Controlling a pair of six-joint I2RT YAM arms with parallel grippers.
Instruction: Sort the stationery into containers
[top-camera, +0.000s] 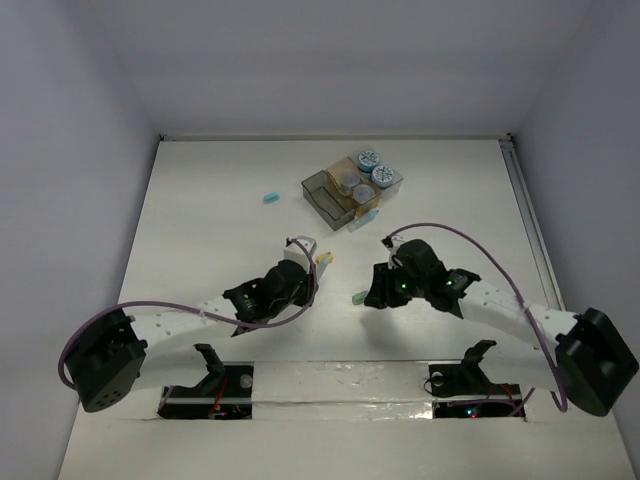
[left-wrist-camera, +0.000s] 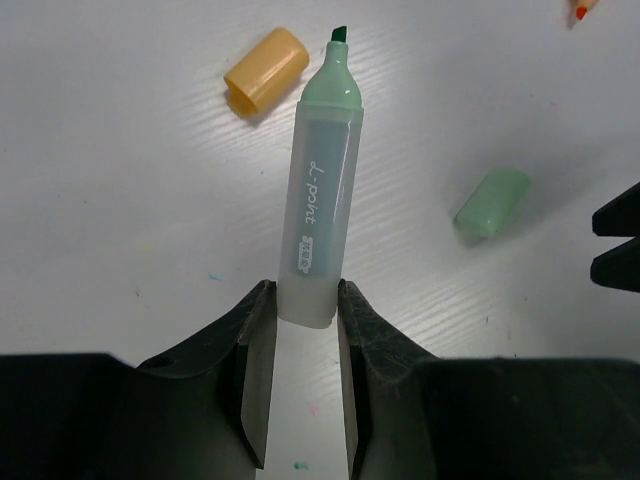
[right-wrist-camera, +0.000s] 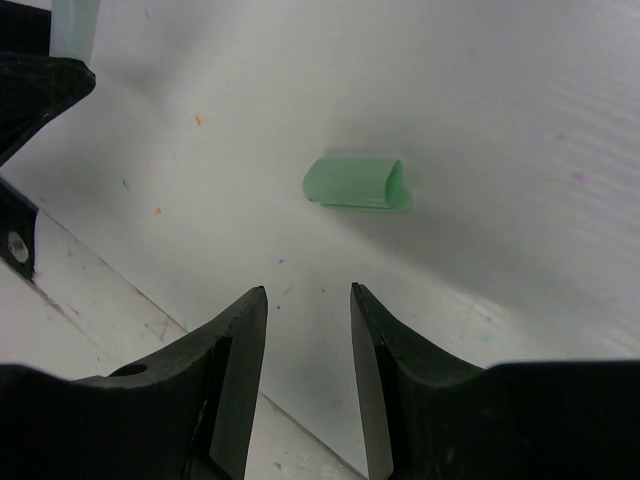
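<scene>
Uncapped and dark-tipped, a pale green marker (left-wrist-camera: 322, 190) points away from my left gripper, whose fingertips are shut on its white rear end. The marker is lifted over the table. A loose green cap (right-wrist-camera: 350, 183) lies on the white surface ahead of my right gripper, which is open and empty, apart from the cap. From above, the right gripper (top-camera: 370, 299) is low by the cap's right side. A yellow cap (left-wrist-camera: 266, 72) lies beyond the marker. The container (top-camera: 325, 203) at the back has an empty front-left compartment.
Round blue-topped items (top-camera: 383, 177) fill the container's other side. A blue piece (top-camera: 363, 219) lies against its front edge, and a small blue cap (top-camera: 271, 198) to its left. A red marker tip (left-wrist-camera: 582, 10) shows at the left wrist view's top right. Table at left is clear.
</scene>
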